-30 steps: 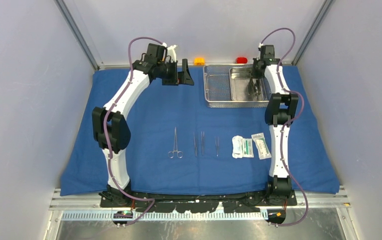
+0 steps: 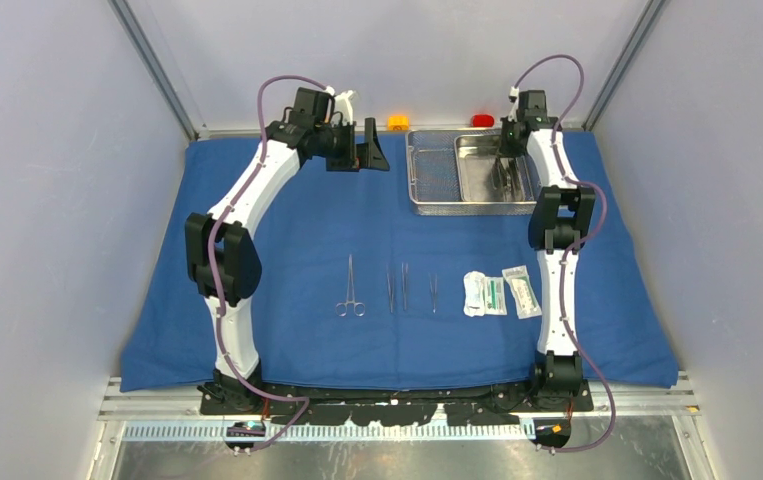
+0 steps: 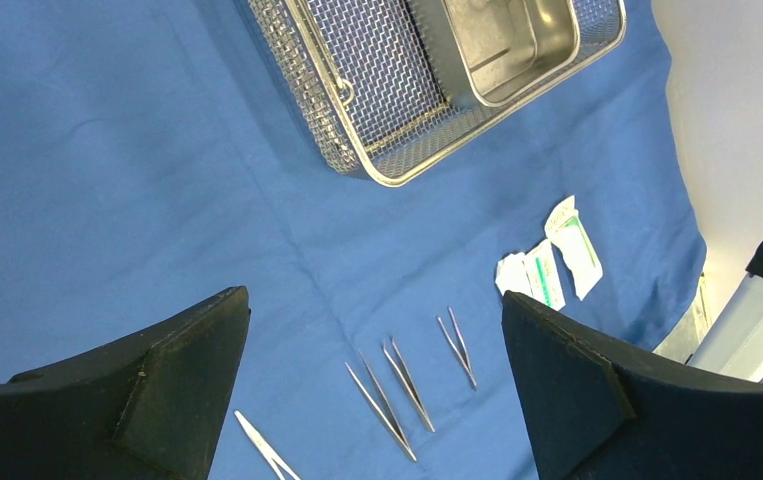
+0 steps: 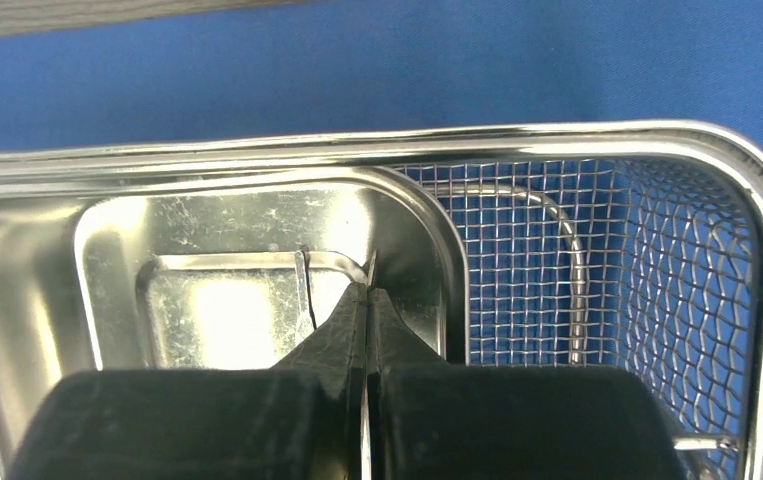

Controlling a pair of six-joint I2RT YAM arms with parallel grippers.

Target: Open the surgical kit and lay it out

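My right gripper is over the right part of the metal inner tray [image 4: 182, 225], shut on a thin metal instrument [image 4: 373, 264] whose tip sticks out past the fingertips. Beside it in the tray lies another slim metal piece [image 4: 304, 290]. How far the held instrument extends below is hidden by the fingers. My left gripper hangs left of the mesh basket [image 2: 412, 170], open and empty. On the blue cloth lie scissor-handled forceps [image 2: 351, 290], several slim tweezer-like instruments [image 2: 405, 288] and wrapped packets [image 2: 521, 291].
The inner tray stands inside the basket, against its right half. A yellow block [image 2: 398, 123] and a red block [image 2: 482, 120] sit behind the cloth. Bare blue cloth [image 2: 287, 220] spreads across the left and middle.
Over the last second my right gripper and the inner tray have shifted very slightly left. My left arm stays almost still, and the laid-out items are unmoved.
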